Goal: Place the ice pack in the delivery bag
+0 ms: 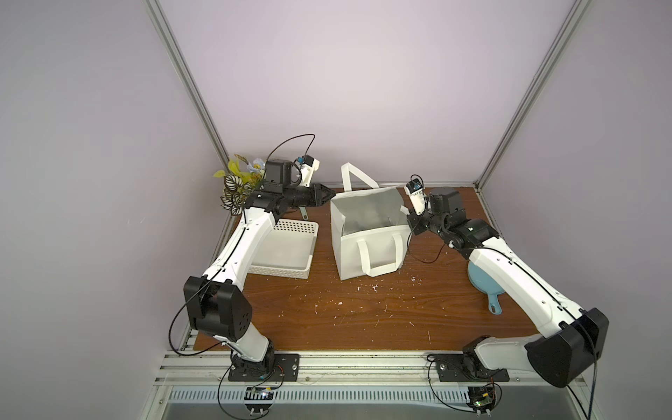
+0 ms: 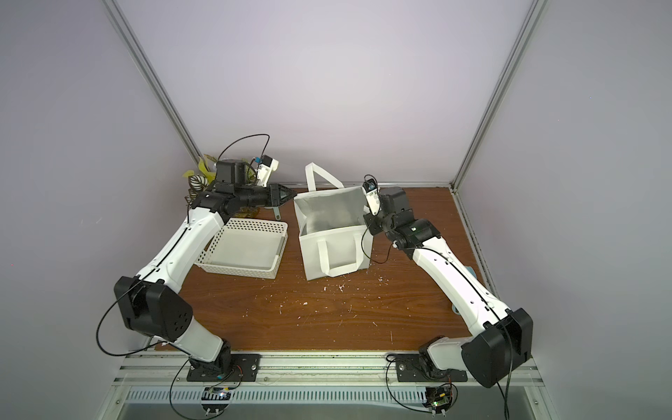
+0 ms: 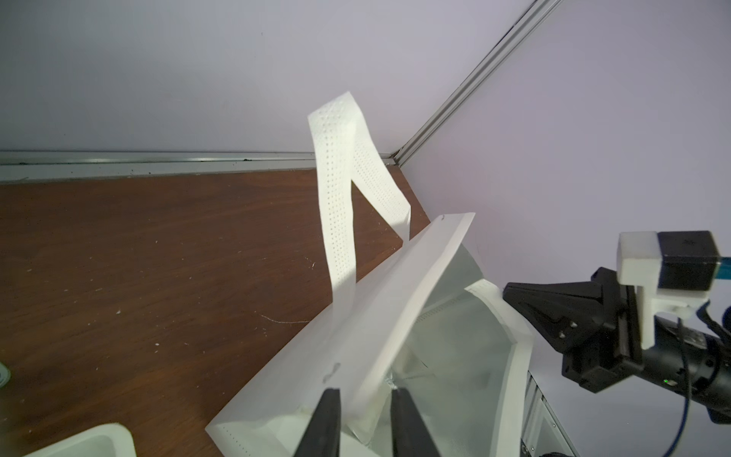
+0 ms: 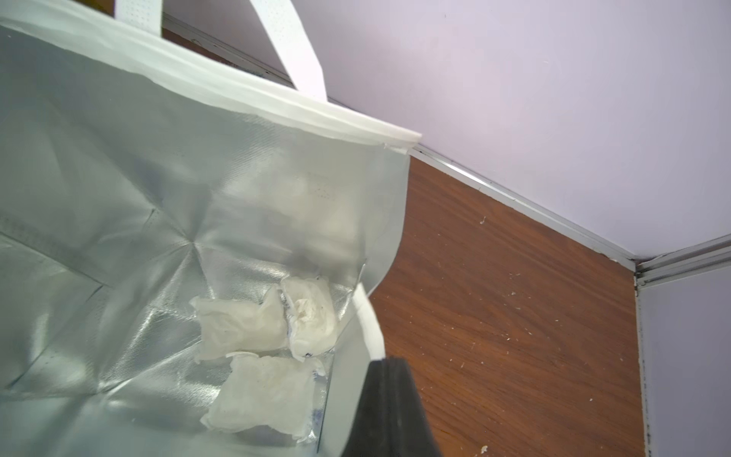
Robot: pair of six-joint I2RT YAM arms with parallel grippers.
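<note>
The white delivery bag (image 1: 353,255) stands open on the table, its silver lining visible. In the right wrist view several pale ice packs (image 4: 259,392) lie on the bag floor. My left gripper hangs at the bag's upper left edge, open, nothing held between its fingertips. My right gripper is at the bag's right rim, fingertips shut together beside the white edge; nothing clearly shows between them.
A white perforated basket (image 2: 241,248) sits left of the bag, with plants (image 1: 234,178) behind it. A blue pan (image 1: 483,280) lies at the right, partly under the right arm. The front of the table is free.
</note>
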